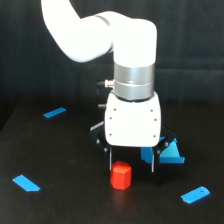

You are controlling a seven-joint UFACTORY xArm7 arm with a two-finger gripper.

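A small red block [121, 175] rests on the dark table near the front centre. Just above it is my gripper [131, 168], pointing down and open, with its thin fingers spread apart. In this view the block falls between the fingers, nearer to the left one. Whether either finger touches it I cannot tell.
Behind the gripper to the right lies a blue, tray-like object [172, 154], partly hidden by the hand. Blue tape-like strips lie at left [26, 183], far left [55, 112] and front right [195, 195]. The table's left side is otherwise clear.
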